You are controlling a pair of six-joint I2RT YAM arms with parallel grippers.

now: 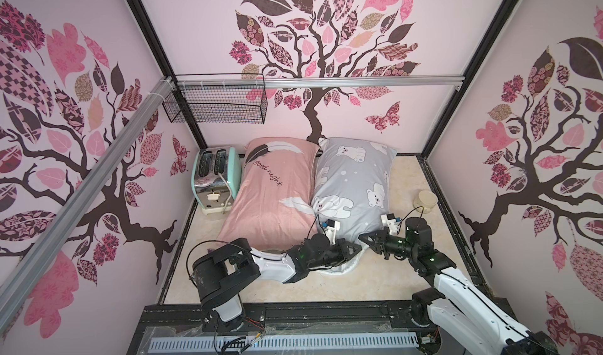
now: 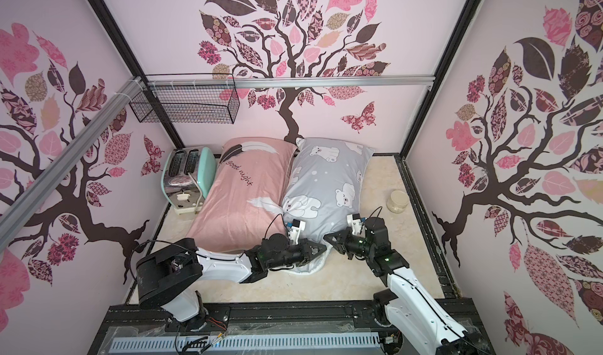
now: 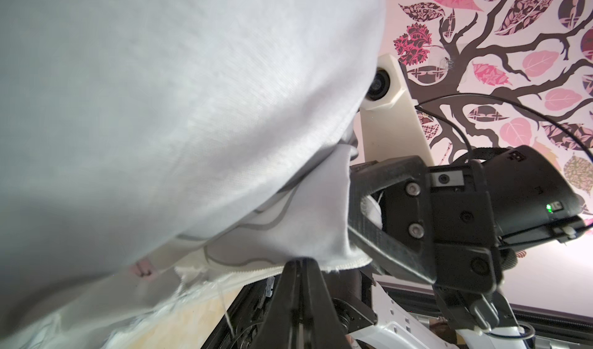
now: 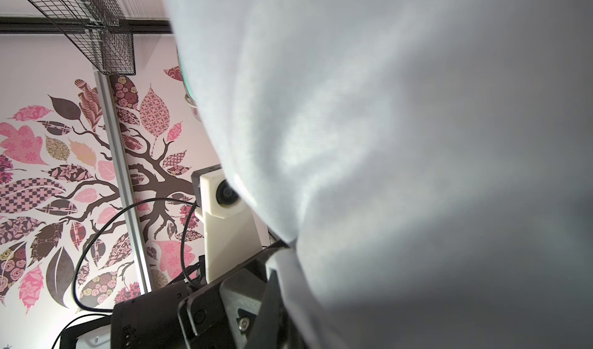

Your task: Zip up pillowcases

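Note:
Two stuffed pillowcases lie side by side: a pink "good night" one (image 1: 270, 191) and a grey polar-bear one (image 1: 351, 185), whose loose zipped end hangs toward the front. My left gripper (image 1: 353, 249) is low at that end; in the left wrist view its fingertips sit close together beside the zipper edge (image 3: 247, 275), and whether they grip anything is unclear. My right gripper (image 1: 365, 238) is shut on a fold of the grey pillowcase at its front right corner; in the right wrist view the fabric covers most of the frame and hides the fingertips.
A mint toaster (image 1: 215, 179) stands left of the pillows, a cream round container (image 1: 425, 199) at the right. A wire basket (image 1: 213, 103) hangs on the back rail. Bare table (image 1: 414, 172) shows at right and front.

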